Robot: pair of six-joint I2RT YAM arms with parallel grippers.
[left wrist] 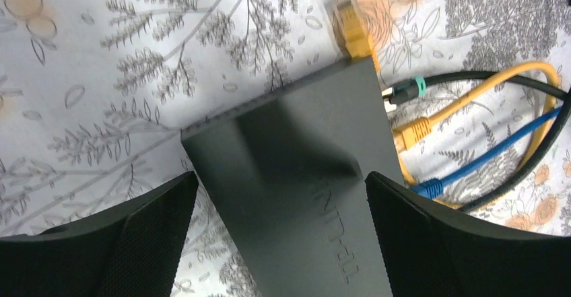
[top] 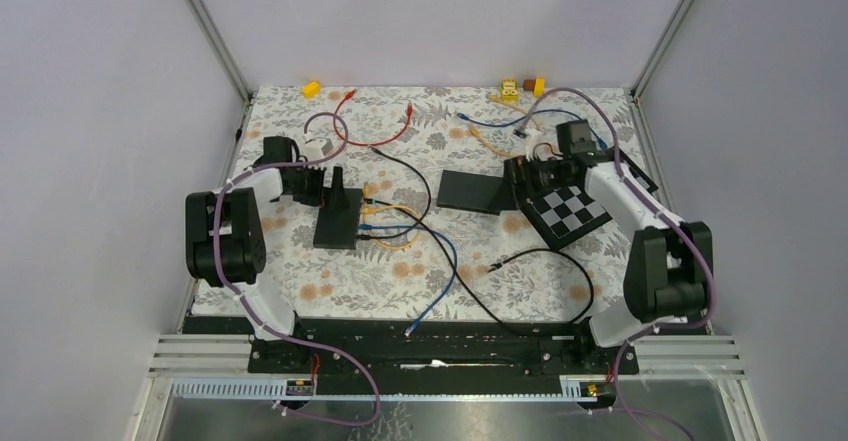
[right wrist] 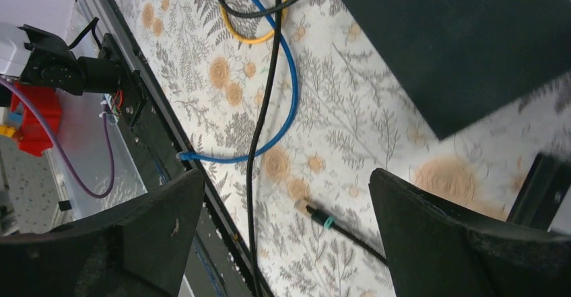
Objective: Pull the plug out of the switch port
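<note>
The dark switch [top: 336,226] lies at left of the table, with yellow, black and blue plugs along its right side; in the left wrist view a yellow plug [left wrist: 412,133], a black plug [left wrist: 404,91] and a blue plug [left wrist: 427,188] show beside its casing [left wrist: 296,128]. My left gripper [top: 330,186] is open over the switch, its fingers either side of the casing's near part. My right gripper [top: 516,181] stands open over the right side, beside a second dark flat box [top: 465,191].
A checkered board [top: 575,216] lies under the right arm. A red cable [top: 365,142], blue and yellow cables and small yellow objects lie along the back. A loose black cable end [right wrist: 316,213] lies on the cloth at the front right. The front middle holds crossing cables.
</note>
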